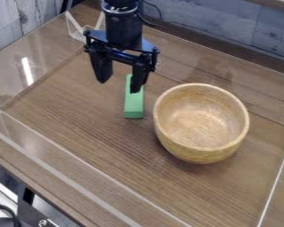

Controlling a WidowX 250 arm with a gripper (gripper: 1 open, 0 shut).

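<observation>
My gripper [118, 73] hangs open in the upper middle of the camera view, its two dark fingers spread, the right one over the top end of a green block [134, 104]. The block lies lengthwise on the wooden table, partly hidden at its upper part by the gripper. I cannot tell whether the fingers touch it.
A large tan bowl [201, 122] stands right of the block, close to it. The wooden table [74, 142] is clear at the left and front. A clear object near the top left is partly hidden.
</observation>
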